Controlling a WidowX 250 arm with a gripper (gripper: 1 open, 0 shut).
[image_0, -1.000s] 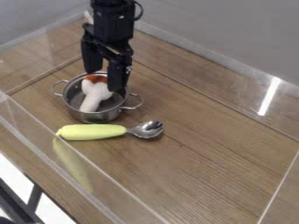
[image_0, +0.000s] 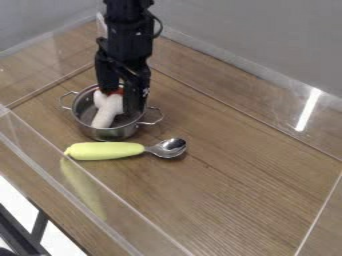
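A steel pot (image_0: 127, 128) with side handles holds a white object (image_0: 106, 109) with some orange-red behind it. My black gripper (image_0: 119, 85) is over the pot, open, its fingers reaching down toward the pot's contents and partly covering the orange-red part. A metal spoon with a thick pale yellow handle (image_0: 100, 151) lies in front of the pot.
The wooden table (image_0: 247, 180) is clear on the right and in front. A grey wall (image_0: 254, 50) runs along the back, and a clear edge panel borders the front left.
The gripper has moved down, lower over the pot. The objects on the table look unmoved.
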